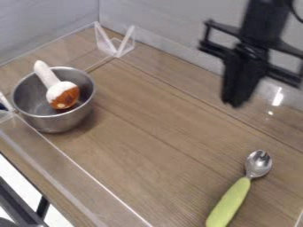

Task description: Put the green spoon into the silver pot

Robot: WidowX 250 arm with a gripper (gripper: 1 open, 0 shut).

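The green spoon (229, 204) lies on the wooden table at the lower right, its silver bowl pointing away and its green handle toward the near edge. On the left stands the silver pot (56, 122). It holds a white item with an orange-brown end. My black gripper (238, 92) hangs at the upper right, up and behind the spoon and apart from it. No object shows at its dark, blurred tip, and whether its fingers are apart cannot be made out.
A white bracket-like piece (115, 42) stands at the back left near the wall. Bare table (154, 124) spreads between the pot and the spoon. Dark objects (14, 208) sit at the lower left, beyond the table edge.
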